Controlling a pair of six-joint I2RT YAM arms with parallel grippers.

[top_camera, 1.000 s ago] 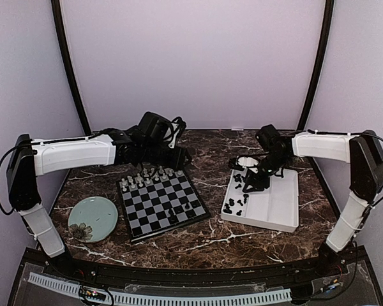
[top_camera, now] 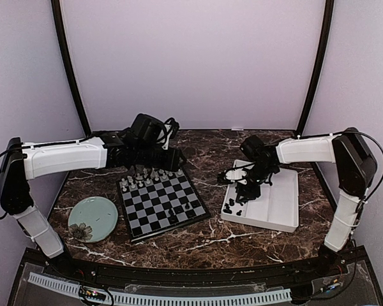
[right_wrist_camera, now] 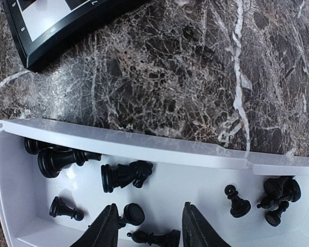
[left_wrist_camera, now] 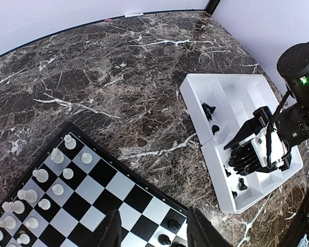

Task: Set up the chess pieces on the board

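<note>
The chessboard (top_camera: 159,207) has white pieces (left_wrist_camera: 31,195) in two rows along its far side, with a few black pieces (left_wrist_camera: 174,224) near the opposite side. More black pieces (right_wrist_camera: 124,175) lie tipped about in the white tray (top_camera: 262,222). Over the board's far right corner hangs my left gripper (top_camera: 173,156); its fingers (left_wrist_camera: 111,229) are spread, with nothing seen between them. My right gripper is open above the tray's left compartment, a black piece (right_wrist_camera: 134,214) showing below the gap. In the top view, the right arm hides part of the tray.
A pale green plate (top_camera: 97,213) stands left of the board. Bare marble table (top_camera: 179,248) runs between board and tray and along the front. The tray's right compartment (top_camera: 281,201) looks empty where visible.
My right arm has moved left over the tray's left compartment and covers more of the pieces there. The left gripper has shifted slightly left. The pieces on the board look unmoved.
</note>
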